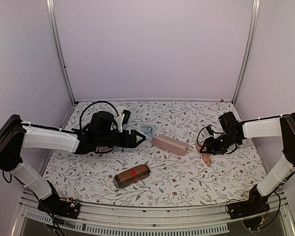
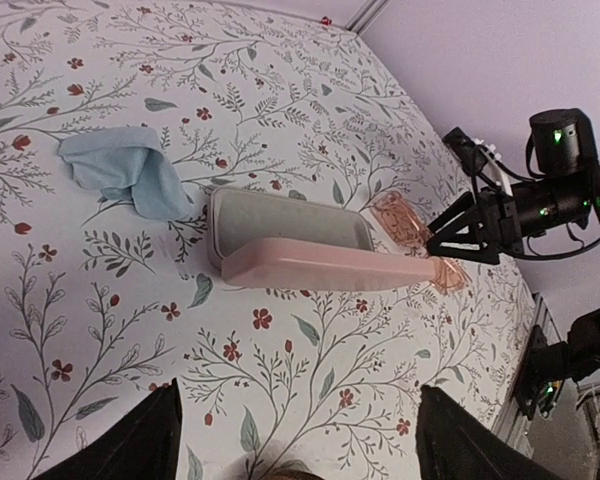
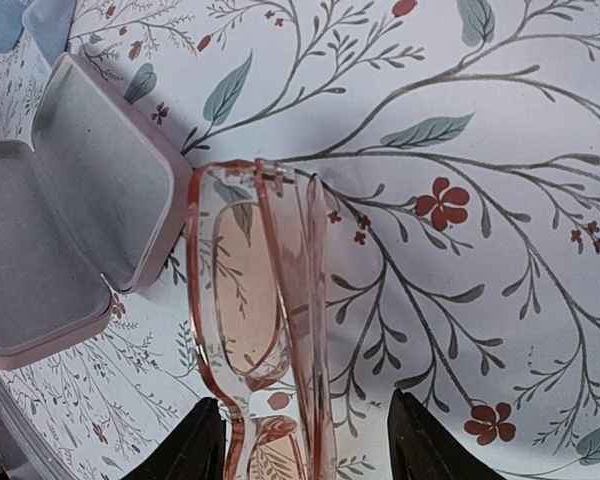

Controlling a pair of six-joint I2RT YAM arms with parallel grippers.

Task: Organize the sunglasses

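Observation:
Clear pink sunglasses [image 3: 250,280] lie folded on the floral table, beside an open pink case [image 3: 110,200], also seen from the side in the top view [image 1: 169,144]. My right gripper is low over the sunglasses, its fingers apart on either side of their near part; whether they touch is unclear. My left gripper is open above the table left of the pink case, with nothing visible between its fingers. A light blue cloth [image 2: 130,170] lies behind the case.
A brown case with a red band [image 1: 132,176] lies at the front middle. Items under the left arm are mostly hidden. The back and front right of the table have free room.

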